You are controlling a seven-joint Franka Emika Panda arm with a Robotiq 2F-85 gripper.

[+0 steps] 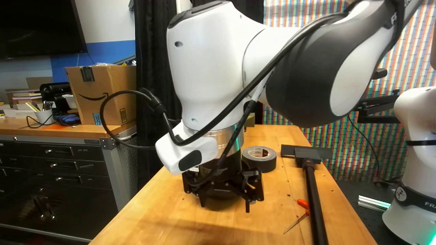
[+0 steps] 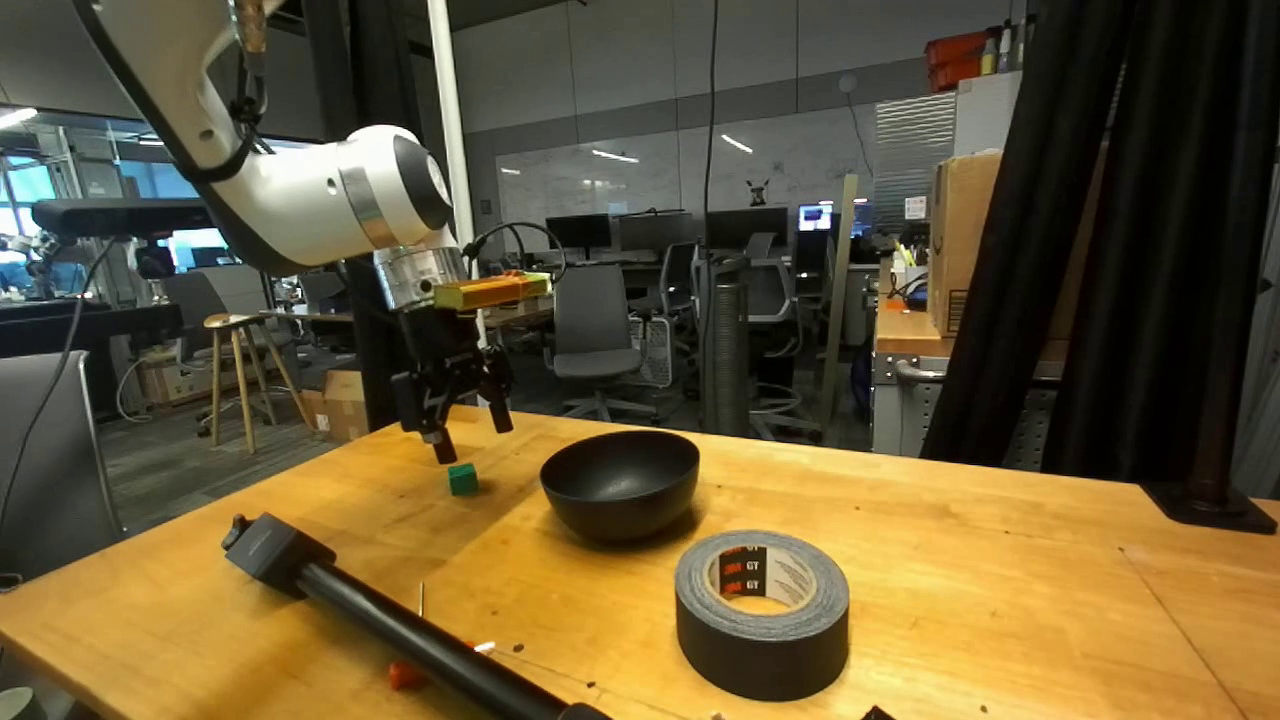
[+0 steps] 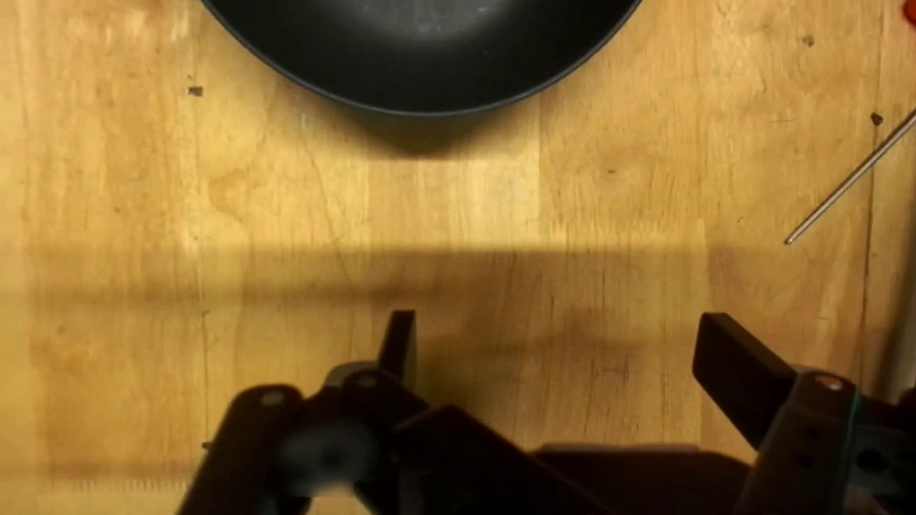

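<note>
My gripper (image 2: 473, 439) stands open above the wooden table, fingers pointing down. In the wrist view a wide gap of bare wood shows between its two fingers, with nothing held. A small green cube (image 2: 463, 479) appears on the table near the gripper in the second exterior view; the other views do not show it. A black bowl (image 2: 618, 480) sits to the right of the gripper there. Its near rim (image 3: 421, 111) fills the top of the wrist view, ahead of the fingers. In the first exterior view the arm largely hides it.
A roll of tape (image 2: 764, 630) lies beyond the bowl. A black stand with a long pole (image 2: 408, 630) lies along one side, near an orange-handled screwdriver (image 1: 302, 203). Bare table (image 2: 996, 564) extends right of the tape.
</note>
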